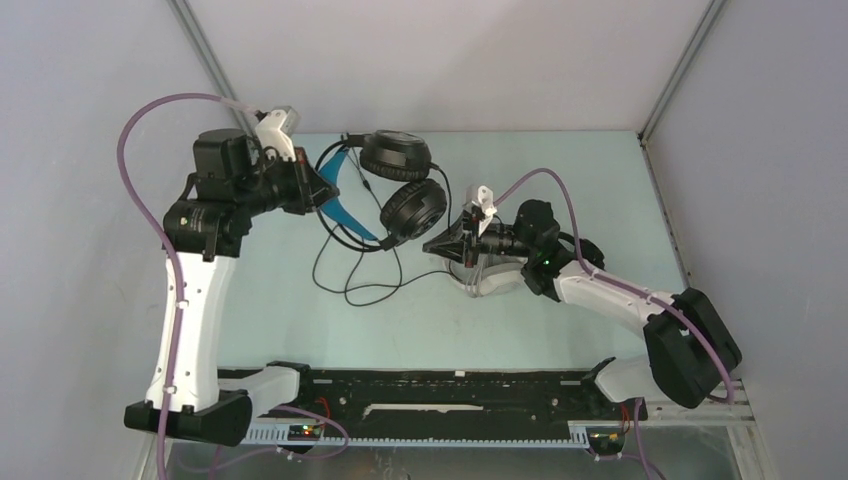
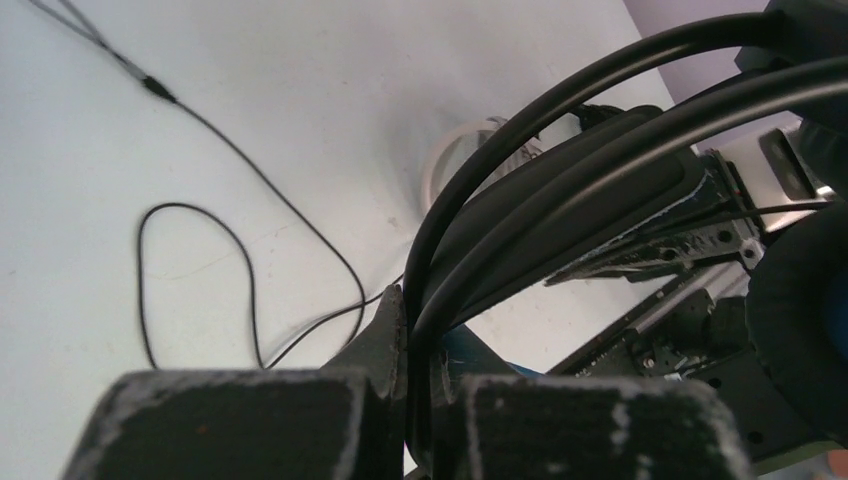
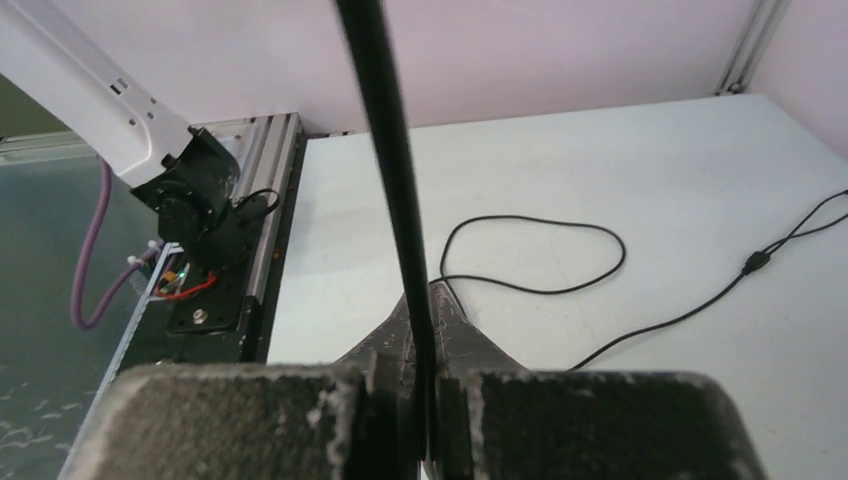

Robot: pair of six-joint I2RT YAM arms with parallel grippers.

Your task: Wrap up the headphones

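Black headphones (image 1: pixel 395 155) with a blue inner band hang in the air, my left gripper (image 1: pixel 320 192) shut on their headband (image 2: pixel 520 140). Just right of the lower earcup (image 1: pixel 412 210), my right gripper (image 1: pixel 437 243) is shut on the thin black cable (image 3: pixel 395 180), which runs vertically through its fingertips in the right wrist view. The rest of the cable lies in loose loops (image 1: pixel 350 290) on the table, with a splitter (image 3: pixel 757 262) along it.
A white ring-shaped object (image 1: pixel 495 280) with clear parts sits under the right arm, beside another dark item (image 1: pixel 585 250). The table's left and front areas (image 1: pixel 460 330) are mostly clear. Walls border the back and sides.
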